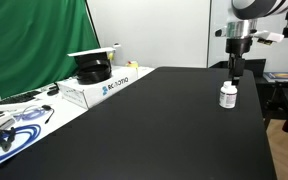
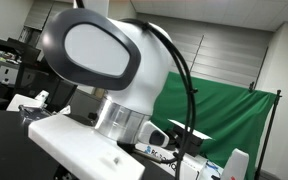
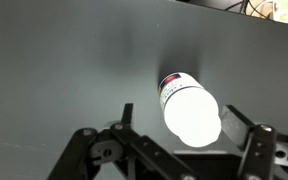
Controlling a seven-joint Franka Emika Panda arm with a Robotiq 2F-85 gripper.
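Note:
A small white bottle (image 1: 228,95) stands upright near the right edge of the black table in exterior view 1. Just behind and above its cap is my gripper (image 1: 235,80), pointing down. From the wrist view, the bottle's white cap (image 3: 193,117) and part of its label show between the spread fingers, nearer the right one. My gripper is open and does not hold the bottle. Exterior view 2 is largely filled by the white arm (image 2: 109,80), with the bottle hidden.
A white box (image 1: 104,88) with a black pot (image 1: 93,70) on top stands at the table's far left. Cables and tools (image 1: 4,130) lie along the left side. Most of the tabletop (image 1: 134,130) is bare.

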